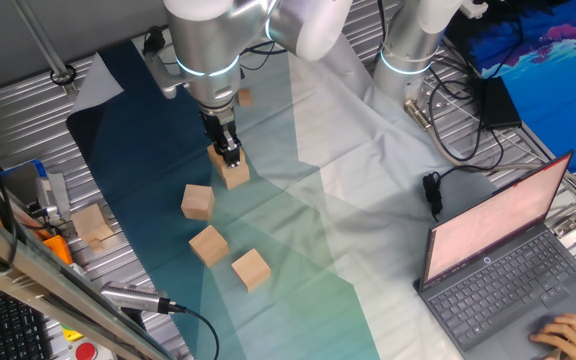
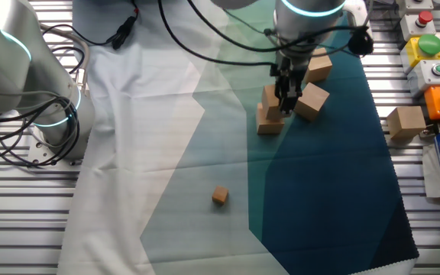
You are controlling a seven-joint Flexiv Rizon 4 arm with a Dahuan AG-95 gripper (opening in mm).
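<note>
My gripper point(image 1: 230, 158) points down at a pale wooden cube point(image 1: 238, 178), covering part of it in exterior view 1. From the other side, in exterior view 2, an upper cube point(image 2: 270, 101) appears directly above a lower cube point(image 2: 267, 124), like a stack. There my gripper point(image 2: 286, 105) overlaps the upper cube's right side. Its fingers are dark and small, so whether they are closed round the upper cube cannot be made out. Three similar cubes stand on the cloth nearby: one cube point(image 1: 197, 203), a second cube point(image 1: 208, 246) and a third cube point(image 1: 251, 270).
A much smaller wooden block point(image 2: 220, 195) lies alone on the cloth point(image 2: 182, 229), with wide clear room around it. Off the cloth is another wooden cube point(image 2: 406, 124). A laptop point(image 1: 503, 265), with a person's hand point(image 1: 565, 338) on it, occupies the right.
</note>
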